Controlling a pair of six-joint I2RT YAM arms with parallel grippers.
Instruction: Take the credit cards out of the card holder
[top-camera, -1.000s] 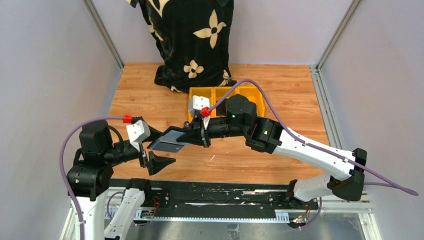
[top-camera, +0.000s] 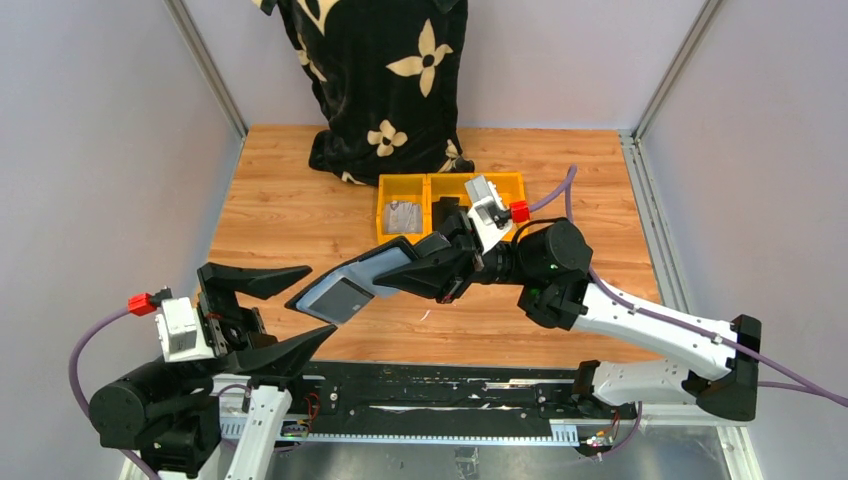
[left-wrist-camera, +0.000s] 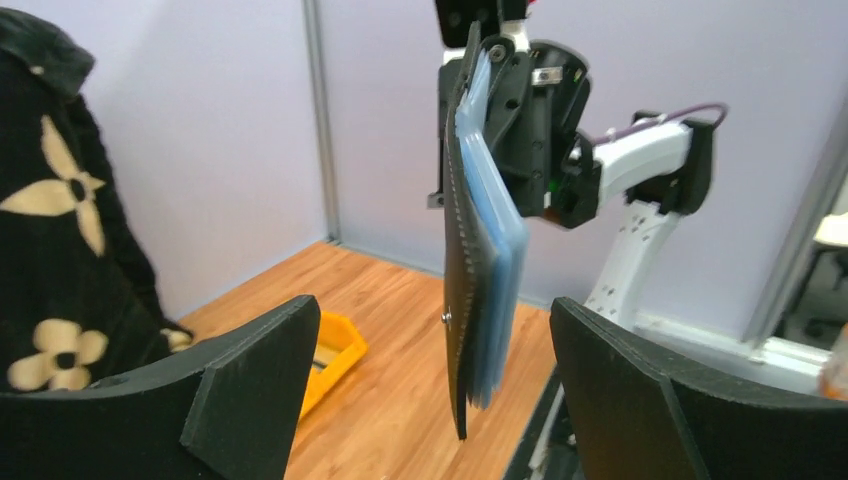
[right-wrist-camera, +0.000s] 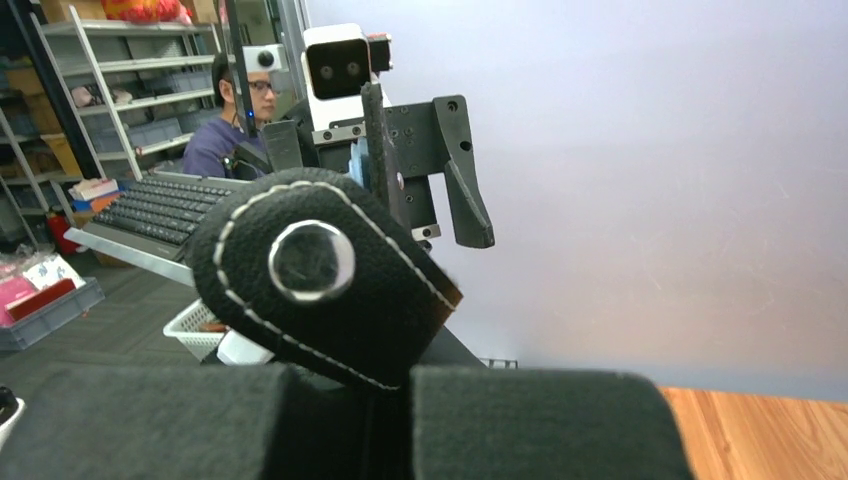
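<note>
Black card holder (top-camera: 397, 243) with clear bluish sleeves hangs in the air, one end pinched by my right gripper (top-camera: 385, 282), which is shut on it. A dark card (top-camera: 341, 300) shows in the outermost sleeve. To its left my left gripper (top-camera: 320, 298) stands open, its fingers above and below the holder's free end. In the left wrist view the holder (left-wrist-camera: 463, 260) appears edge-on, sleeves fanned slightly, between but clear of the two fingers. The right wrist view shows the holder's stitched strap with a metal snap (right-wrist-camera: 312, 262) above the shut fingers (right-wrist-camera: 540, 420).
A yellow divided box (top-camera: 402, 184) stands behind the arms, with a greyish item (top-camera: 402, 217) in its left compartment. A dark flowered cloth (top-camera: 390, 80) hangs at the back. Bare wooden table (top-camera: 280, 200) lies left of the box.
My left gripper has swung down and left, opening wide around the holder's end. The right gripper has moved to the right with the holder, which has tilted to show more of its sleeve face.
</note>
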